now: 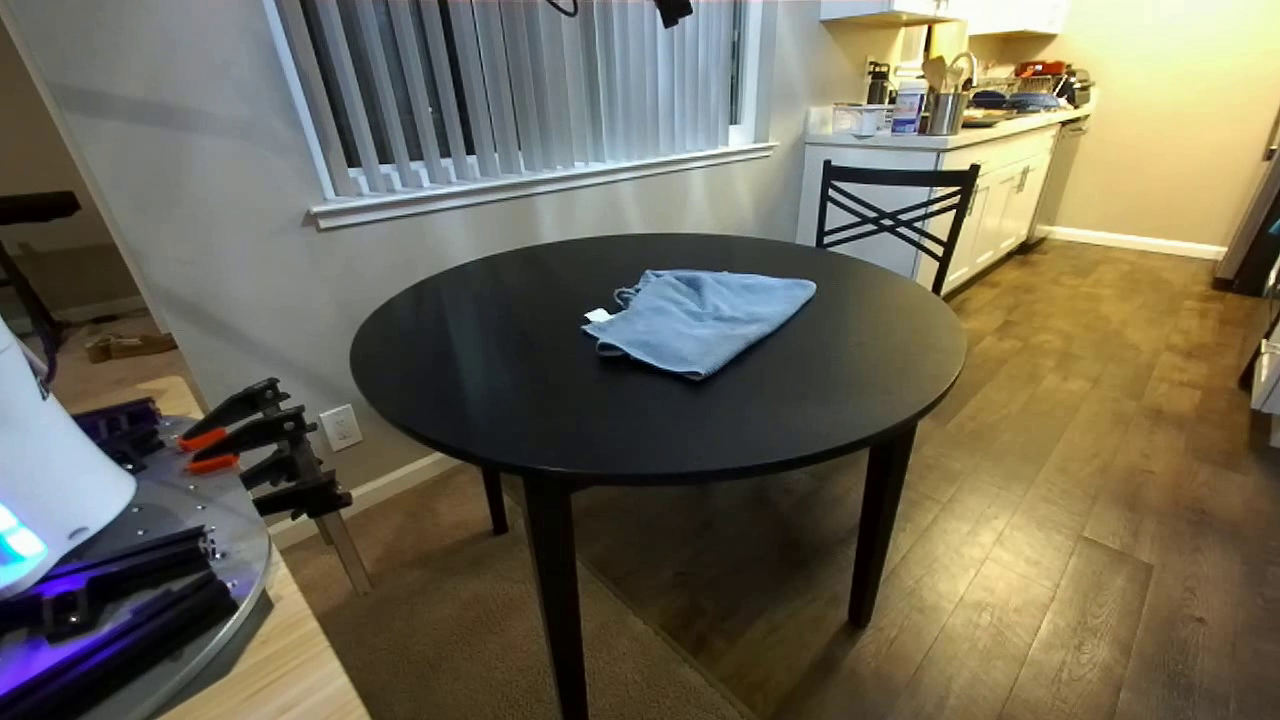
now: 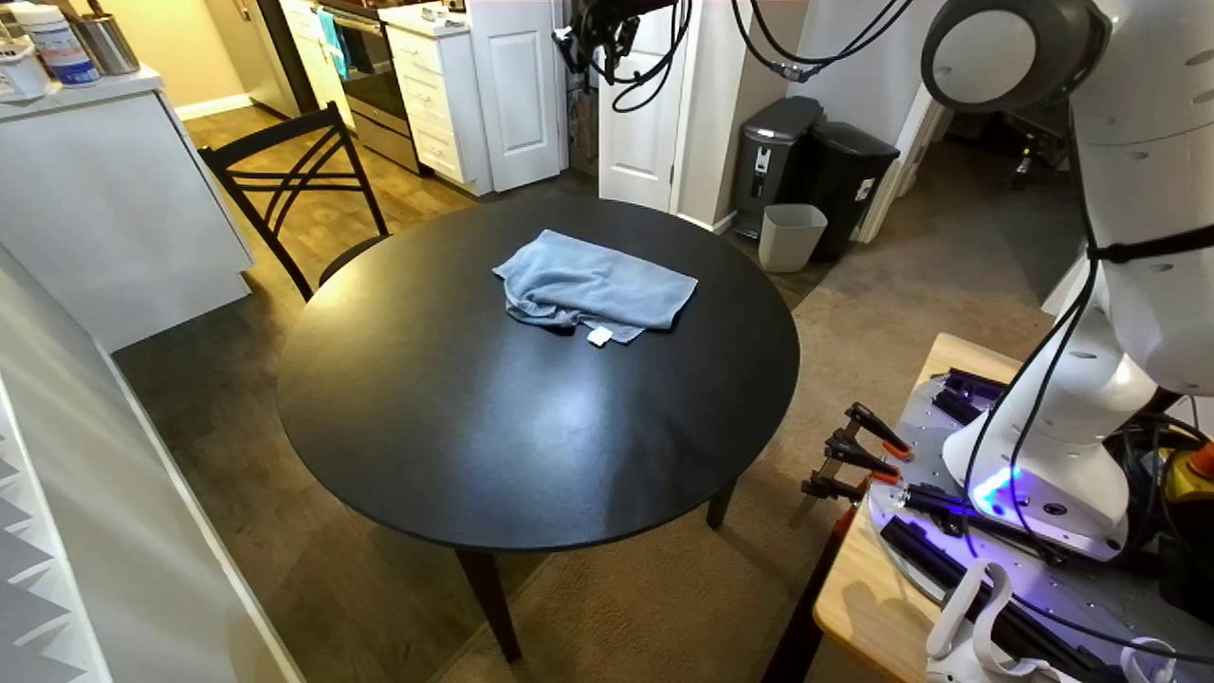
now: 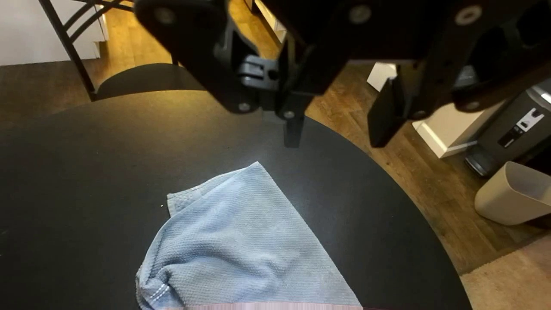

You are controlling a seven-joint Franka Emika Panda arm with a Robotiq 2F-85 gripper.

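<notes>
A light blue cloth (image 1: 708, 318) lies folded over on the round black table (image 1: 480, 360), a white tag at one edge. In the wrist view the cloth (image 3: 248, 248) sits below the fingers, its pointed corner toward them, with bare table between. My gripper is open with a gap between its fingertips and nothing held there. Exterior view 2 has the gripper and its cables at the top edge, up beyond the cloth (image 2: 597, 285); in exterior view 1 only a dark bit of it shows at the top.
A black chair (image 2: 302, 188) stands at the table's kitchen side. Bins (image 2: 791, 233) stand on the floor beyond the table. Clamps (image 2: 854, 455) jut from the robot's wooden stand. Around the cloth the tabletop is clear.
</notes>
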